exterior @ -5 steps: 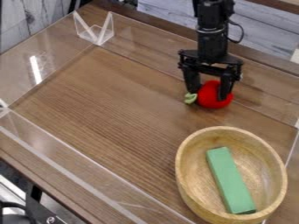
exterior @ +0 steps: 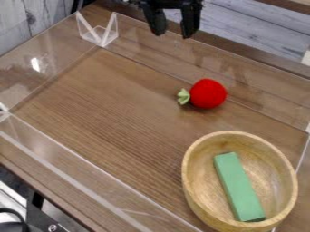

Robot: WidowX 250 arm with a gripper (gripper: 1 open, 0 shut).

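My gripper (exterior: 173,23) is at the top centre of the camera view, open, its dark fingers pointing down, raised up and behind a red strawberry-like object (exterior: 208,93) with a green tip. The object rests on the wooden table (exterior: 97,127), apart from the fingers.
A round wooden bowl (exterior: 197,172) at the lower right holds a green block (exterior: 237,186). A white wire-like stand (exterior: 100,32) is at the upper left. The middle and left of the table are otherwise clear.
My gripper has risen away from the red object toward the top edge. The red object now sits slightly left and higher in view than a second ago.
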